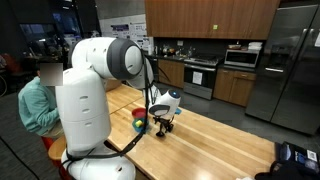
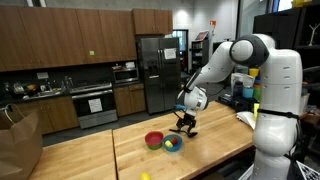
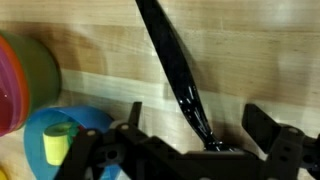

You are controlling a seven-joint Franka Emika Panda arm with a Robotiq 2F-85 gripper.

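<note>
In the wrist view a long, thin black object (image 3: 178,75) lies slantwise on the wooden table, its lower end speckled with white. My gripper is over that lower end, open, with one finger on each side of the object. Whether the pads touch it cannot be told from here. Exterior view 2 has the gripper (image 2: 186,128) low over the table, to the right of the bowls. From the other side, exterior view 1 also places the gripper (image 1: 162,129) close above the tabletop.
A blue bowl (image 2: 173,148) holding small coloured things stands near the gripper, with a red bowl (image 2: 153,139) beside it. Something yellow (image 2: 145,176) lies nearer the front edge. Bare table (image 1: 215,150) stretches away on the other side.
</note>
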